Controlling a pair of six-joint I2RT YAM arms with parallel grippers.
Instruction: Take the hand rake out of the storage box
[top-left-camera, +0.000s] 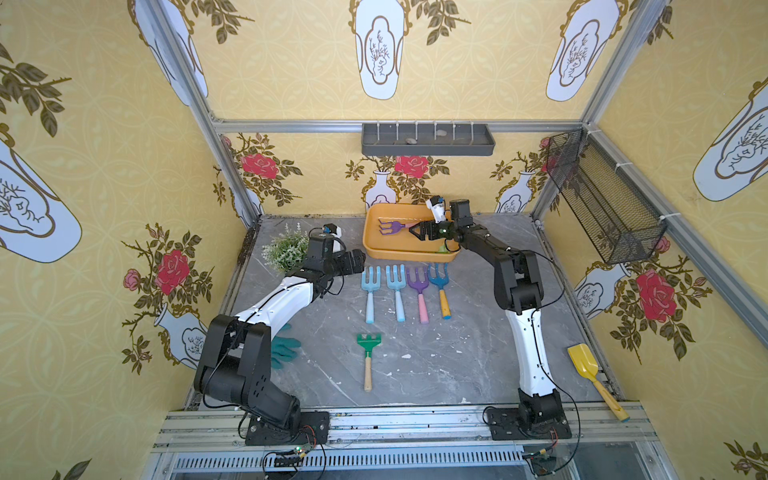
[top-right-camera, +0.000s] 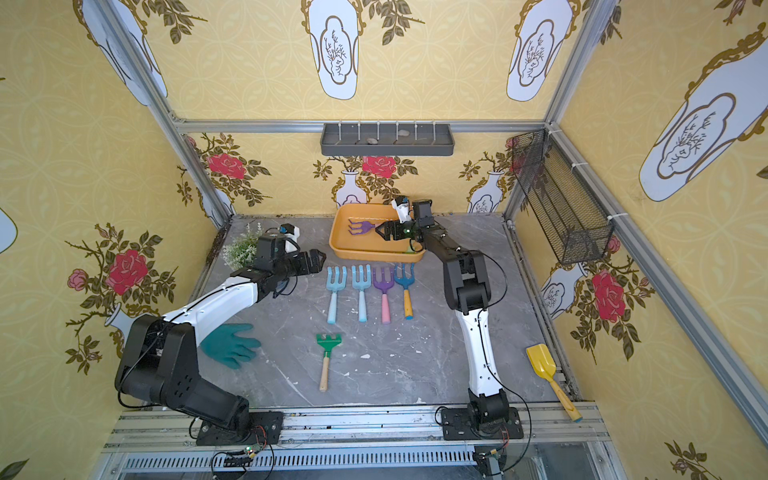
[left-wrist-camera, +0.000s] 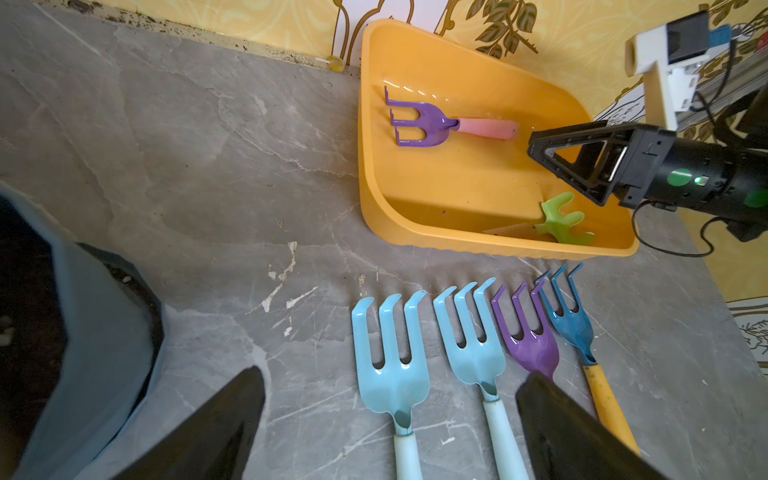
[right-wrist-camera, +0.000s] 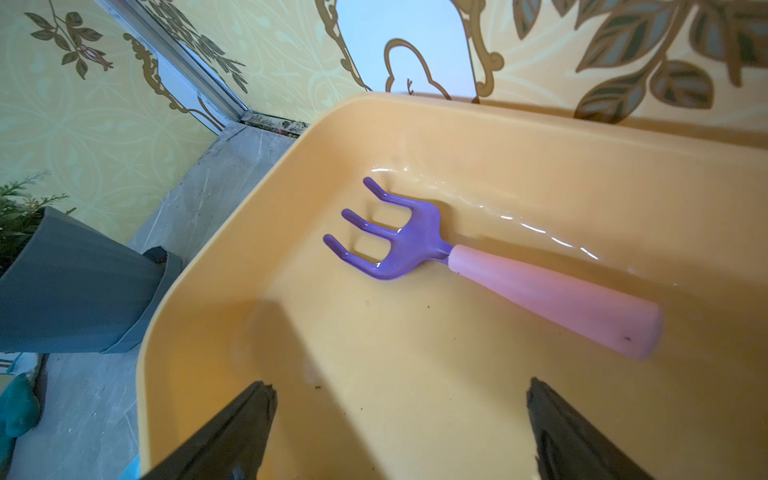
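The orange storage box (left-wrist-camera: 416, 228) sits at the back of the table, holding a purple hand rake (right-wrist-camera: 408, 240) with a pink handle (right-wrist-camera: 552, 296) and a green rake (left-wrist-camera: 564, 220). My right gripper (top-left-camera: 416, 229) is open over the box; in its wrist view the pink-handled rake lies in front of its fingers, not between them. My left gripper (top-left-camera: 354, 261) stands open outside the box at its front left, beside the plant pot and above the table.
Several rakes (top-left-camera: 369, 292) lie in front of the box. A green-headed tool (top-left-camera: 368, 360), glove (top-right-camera: 228, 344) and yellow shovel (top-left-camera: 592, 368) lie farther forward. A plant pot (right-wrist-camera: 80, 296) stands left; a mesh basket (top-left-camera: 600, 200) hangs right.
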